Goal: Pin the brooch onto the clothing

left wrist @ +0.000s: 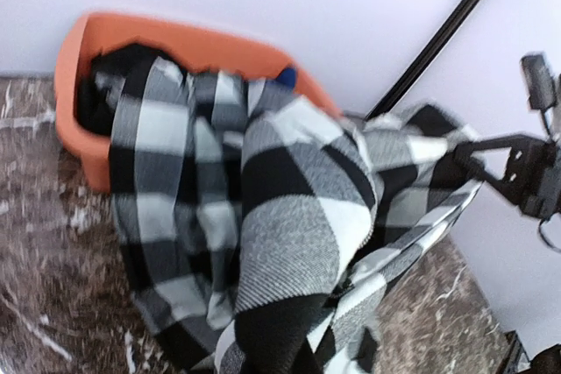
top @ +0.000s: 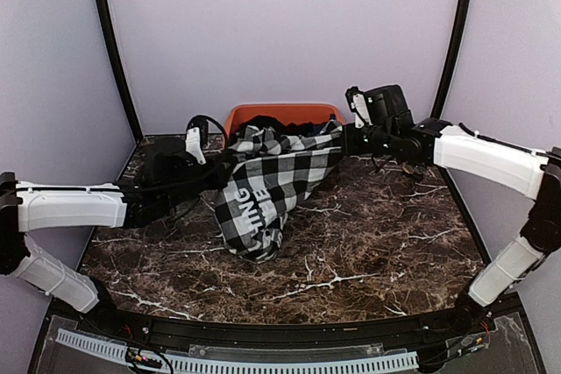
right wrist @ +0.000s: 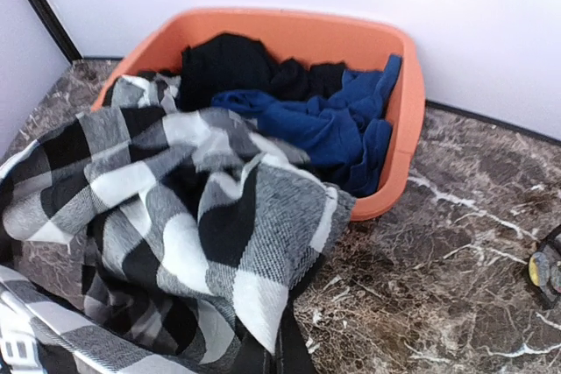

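A black-and-white checked garment [top: 263,199] with white lettering is stretched up between my two grippers, its lower part hanging toward the marble table. My left gripper [top: 223,164] is shut on the garment at its left; in the left wrist view its fingers are mostly hidden under a fold. My right gripper [top: 344,139] is shut on the upper right corner, which fills the bottom middle of the right wrist view [right wrist: 261,304]. I cannot make out a brooch on the garment.
An orange bin [right wrist: 394,172] with black and blue clothes [right wrist: 307,129] stands behind the garment at the back. A small dark item with a yellow part [right wrist: 543,269] lies on the table to the right. The front of the marble table [top: 368,269] is clear.
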